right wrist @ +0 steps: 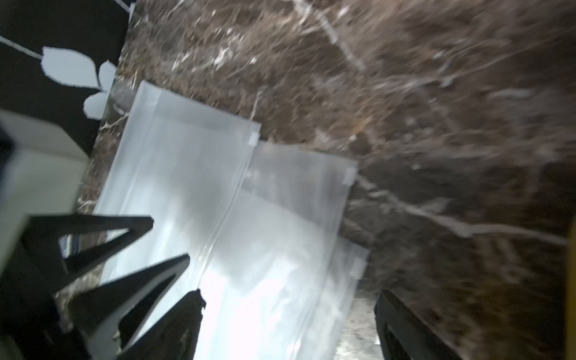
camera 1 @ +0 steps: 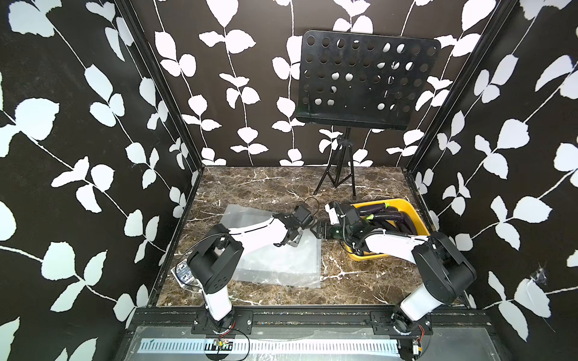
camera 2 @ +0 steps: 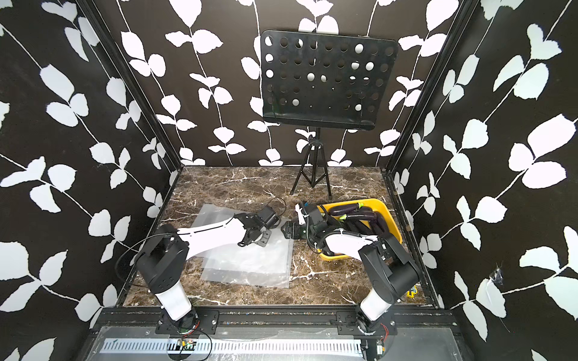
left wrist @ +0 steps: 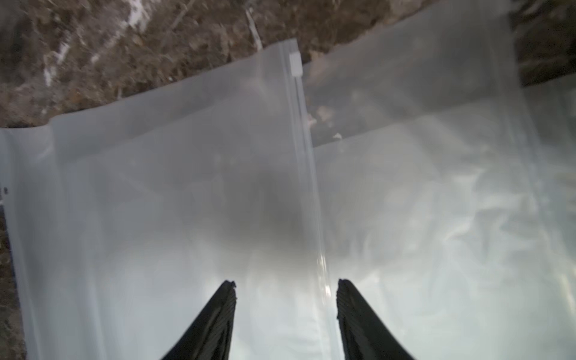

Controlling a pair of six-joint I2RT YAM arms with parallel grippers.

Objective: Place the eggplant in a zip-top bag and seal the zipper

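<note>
Clear zip top bags (left wrist: 180, 216) lie overlapped and flat on the marble table, with a zipper strip and white slider (left wrist: 295, 63) showing in the left wrist view. My left gripper is open over them, nothing between its fingers. My right gripper stands part open at the bags' right edge, fingers apart and empty. Several dark eggplants (camera 2: 347, 208) lie in the yellow tub (camera 2: 392, 231) on the right, partly hidden by the right arm.
A black music stand (camera 1: 361, 78) stands at the back on a tripod. Bare table (camera 1: 253, 186) shows behind the bags. A small card-like item (camera 1: 183, 273) lies at the front left.
</note>
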